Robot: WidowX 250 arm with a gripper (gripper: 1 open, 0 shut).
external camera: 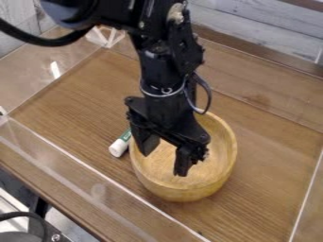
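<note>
My black gripper [168,151] reaches down from the top into a round pale yellow bowl [192,185] on the wooden table, its two fingers apart over the bowl's inside. I see nothing held between them. A small white item with a green part [120,144] lies just left of the bowl, partly hidden by it and the arm.
The wooden table [265,189] has free room to the right and at the upper left. Clear panels edge the table at left and right, and a pale wall [265,28] stands at the back. A black cable runs at the lower left.
</note>
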